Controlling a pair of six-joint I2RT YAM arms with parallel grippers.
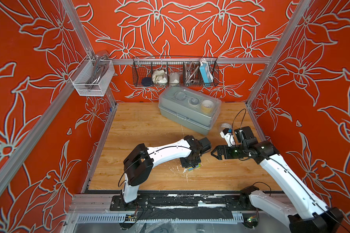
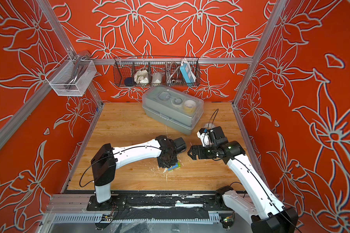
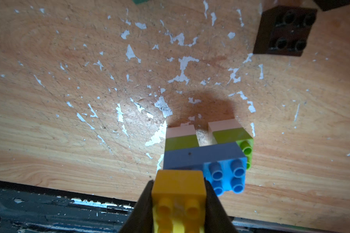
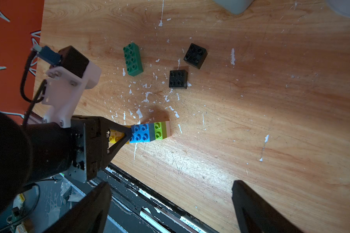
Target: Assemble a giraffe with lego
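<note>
My left gripper is shut on a yellow brick, low over the table at the front middle. The yellow brick is at the end of a blue brick, which sits on top of two light green bricks with pale pink ones under them; whether yellow and blue are joined I cannot tell. Two black bricks and a dark green brick lie loose beyond them. My right gripper hangs open at the right, nothing between its fingers.
A grey translucent box stands at the back middle, with a clear container to its right. A wire basket hangs on the back wall. The table is clear at the left.
</note>
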